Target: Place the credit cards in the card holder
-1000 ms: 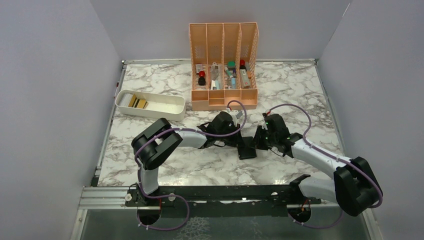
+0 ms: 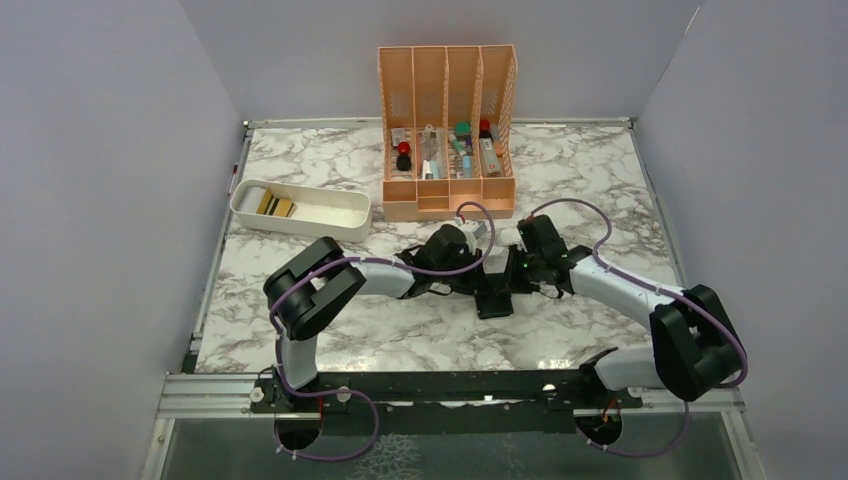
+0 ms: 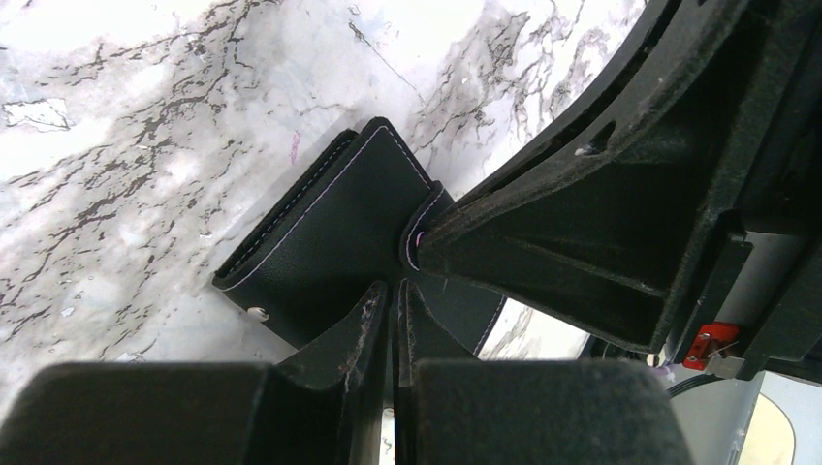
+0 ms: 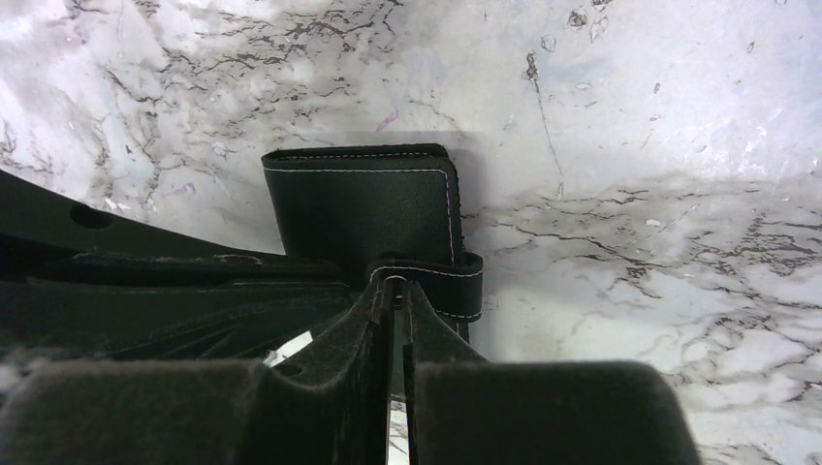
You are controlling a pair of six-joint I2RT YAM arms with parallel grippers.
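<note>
A folded black card holder (image 2: 495, 304) with pale stitching lies on the marble table, between both arms. My left gripper is shut on the card holder, its fingers coming down over the folded leather. At the holder's strap (image 4: 436, 289) is my right gripper, its fingertips only narrowly apart. Whether they pinch the strap cannot be made out. In the left wrist view, the right gripper's dark finger (image 3: 543, 223) touches the strap loop. Flat yellow and white card-like pieces (image 2: 275, 204) sit at the left end of the white tray (image 2: 335, 212).
An orange compartment organizer (image 2: 448, 205) with several small items stands at the back centre. Bare marble (image 2: 410, 338) lies in front of the left arm, and more is free at the right back. The two grippers are very close together.
My right gripper has shifted slightly left and toward the back over the card holder, its arm following. The left arm and the holder look unmoved.
</note>
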